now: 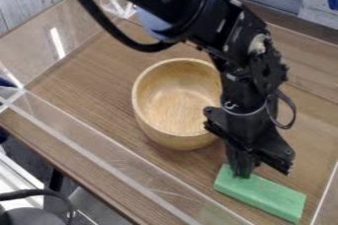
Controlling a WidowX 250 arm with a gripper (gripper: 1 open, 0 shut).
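My black gripper reaches down at the right of the view, its fingertips at the near left end of a flat green block on the wooden table. The fingers look closed, with nothing visible between them; whether they touch the block is hard to tell. A light wooden bowl stands just left of the gripper, its right side partly behind the arm.
The wooden table has free room to the left and behind. Clear panels line its left and front edges. A grey-white object stands at the back right.
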